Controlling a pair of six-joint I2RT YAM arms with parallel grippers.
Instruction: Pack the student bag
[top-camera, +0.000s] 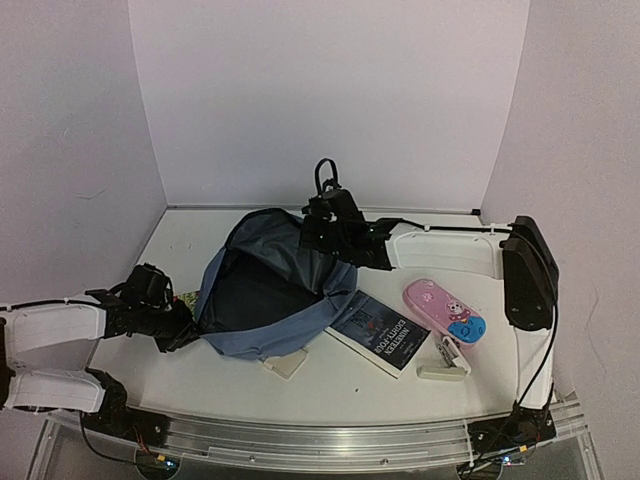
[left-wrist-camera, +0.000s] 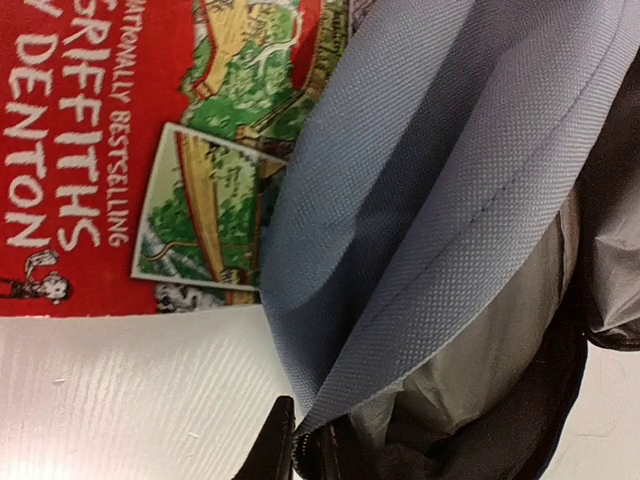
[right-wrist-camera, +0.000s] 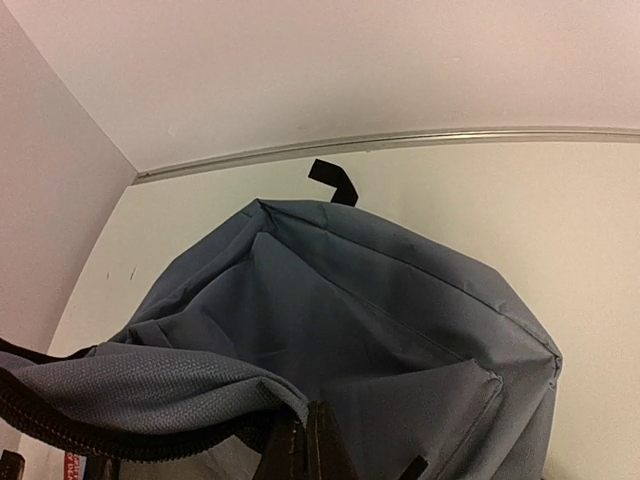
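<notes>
The grey-blue bag (top-camera: 262, 345) lies in the middle of the table, its mouth spread wide and its dark inside showing. My left gripper is shut on the edge of the bag's fabric at its left side. At the bag's far right, my right gripper is shut on a zippered edge of the bag's opening flap. A black-covered book (top-camera: 380, 332), a pink pencil case (top-camera: 445, 312), a white stapler-like item (top-camera: 453, 355) and a pale block (top-camera: 442, 373) lie to the right. A red illustrated book (left-wrist-camera: 80, 180) lies partly under the bag's left side.
A small cream item (top-camera: 286, 363) sits against the bag's front edge. Bare table (top-camera: 250, 395) runs along the front, and walls stand close on the left, right and back.
</notes>
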